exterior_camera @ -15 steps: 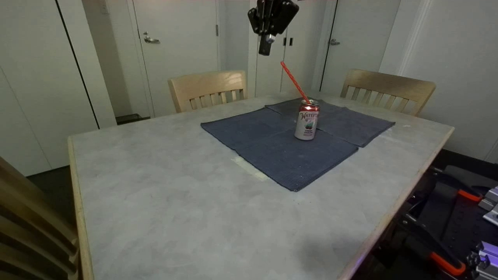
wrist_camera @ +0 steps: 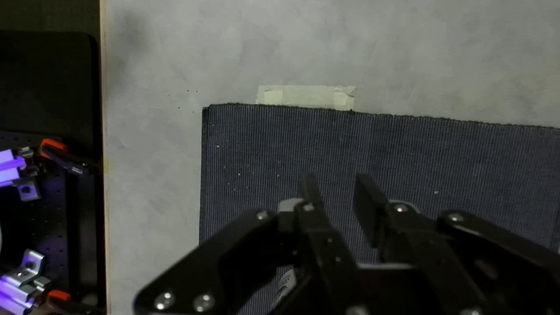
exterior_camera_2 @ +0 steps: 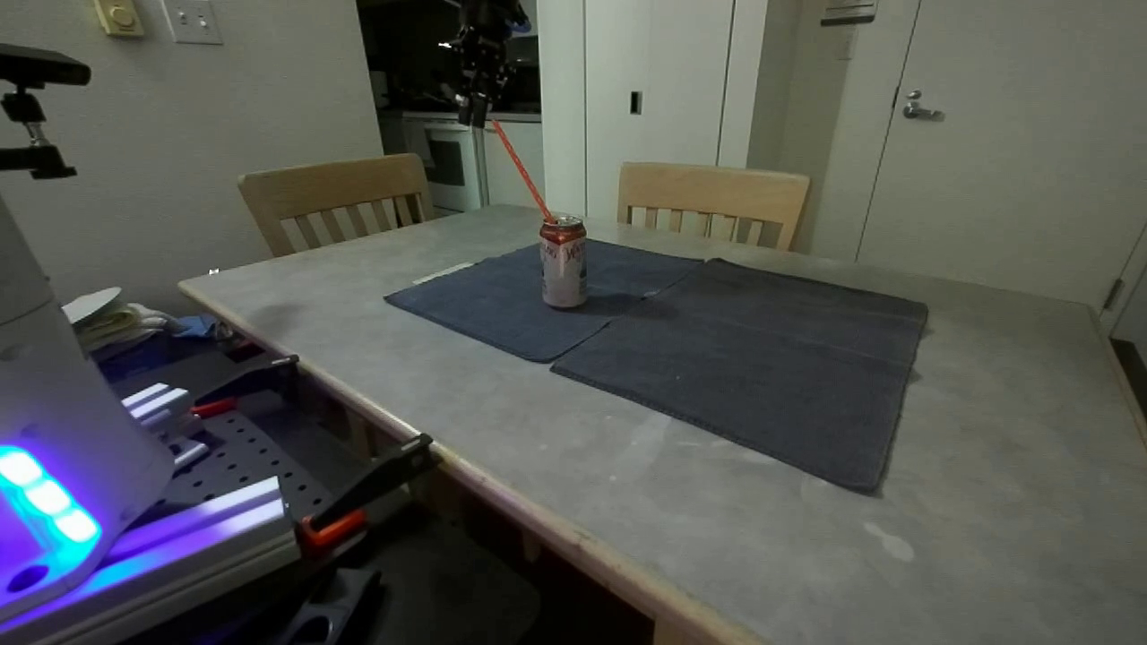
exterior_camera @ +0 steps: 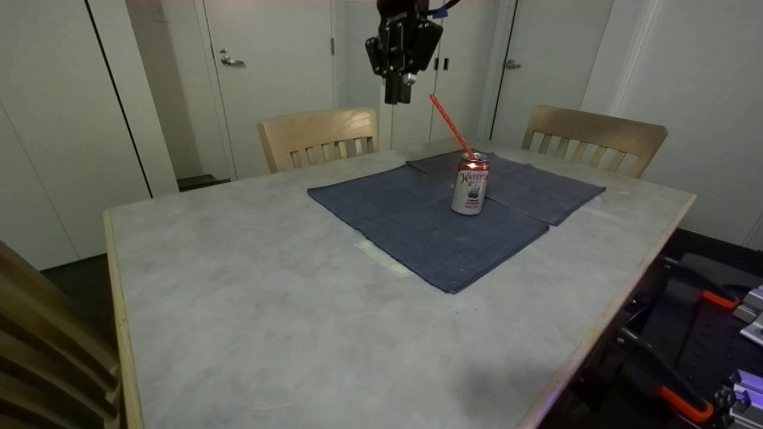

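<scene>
A white and red can (exterior_camera: 469, 192) stands upright on a dark blue cloth placemat (exterior_camera: 429, 243). From its top a red straw (exterior_camera: 452, 126) sticks out at a slant, leaning to the left in both exterior views. My gripper (exterior_camera: 397, 102) hangs in the air above the table, its fingers pointing down and apart from the straw in exterior view 1. In the wrist view a gap shows between the gripper's fingers (wrist_camera: 370, 204), with nothing in it but the placemat far below. Part of the can's label (wrist_camera: 286, 283) peeks out beneath the gripper's left side there.
A second dark placemat (exterior_camera_2: 753, 355) lies beside the first. Wooden chairs (exterior_camera: 322, 136) stand at the table's far side. Clamps and metal rails (exterior_camera_2: 215, 548) are by the robot base off the table edge. The grey tabletop (exterior_camera: 286, 307) is otherwise clear.
My gripper has come down and slightly left in exterior view 1, and its fingers have spread apart. The can and straw have not moved.
</scene>
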